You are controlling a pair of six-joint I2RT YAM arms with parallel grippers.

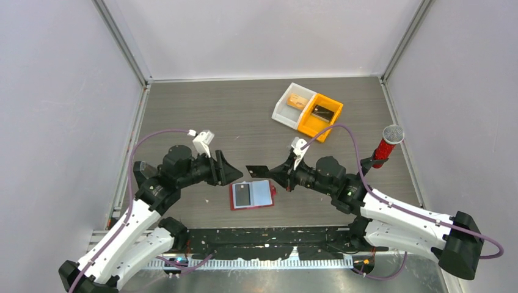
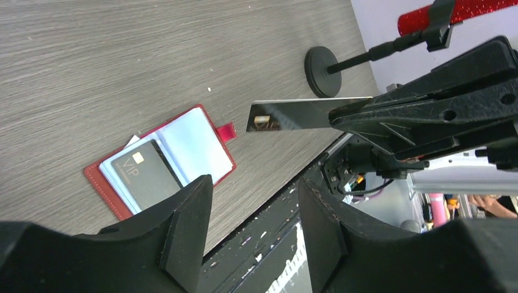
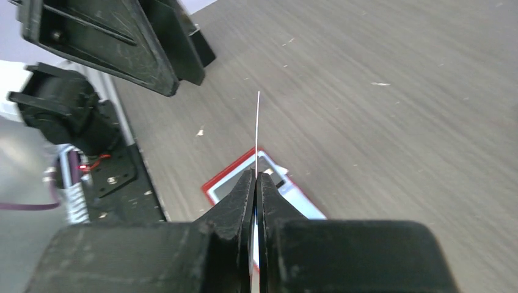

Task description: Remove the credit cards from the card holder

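Note:
Above the table, my right gripper is shut on the end of a dark card, whose free end points left. The same card looks edge-on, like a thin line, in the right wrist view. My left gripper is open, its fingers apart and empty, to the left of that card. Below both lies the red card holder, spread flat. A black card marked VIP rests in one half of it; the other half shows a pale blue panel.
A white and orange two-part box stands at the back, with an orange item and a dark card inside. On the right a red microphone sits on a stand. Table space behind the holder is clear.

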